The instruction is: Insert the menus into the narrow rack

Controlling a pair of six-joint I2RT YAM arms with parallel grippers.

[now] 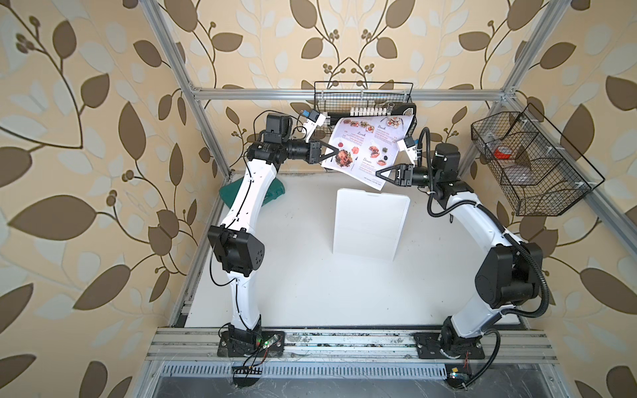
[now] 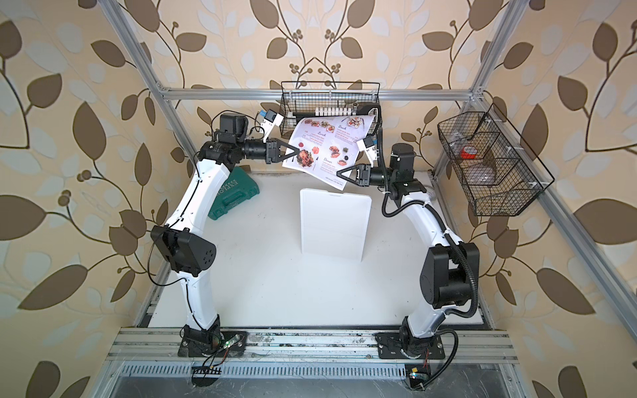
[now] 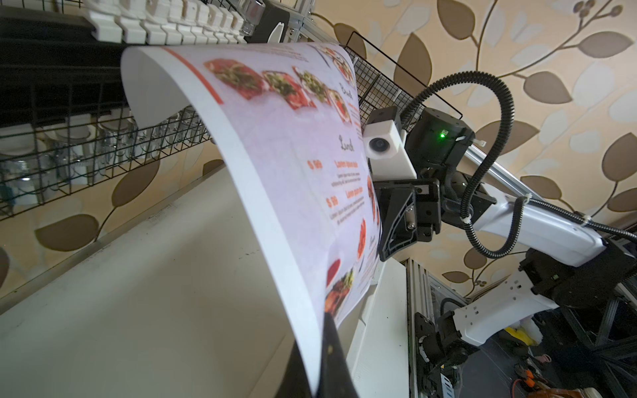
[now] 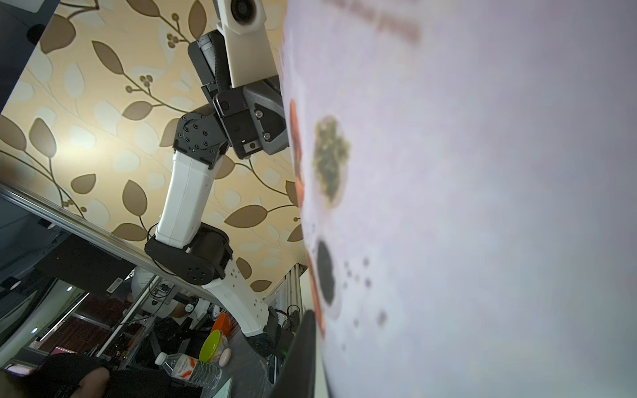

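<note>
A curved menu sheet (image 1: 363, 136) with food pictures hangs above the far side of the table, behind the upright white narrow rack (image 1: 371, 222). My left gripper (image 1: 337, 151) is shut on the menu's left edge, and the left wrist view shows that edge pinched between its fingertips. At the lower right part of the sheet is my right gripper (image 1: 378, 173). In the right wrist view the menu fills the right side and hides one finger. How far those fingers are apart does not show. The menu's lower edge is above the narrow rack's top edge.
A wire basket (image 1: 325, 99) with white clips and a black item is on the back wall, behind the menu. Another wire basket (image 1: 537, 165) hangs at the right. A green case (image 2: 232, 192) lies at the left rear. The front of the table is clear.
</note>
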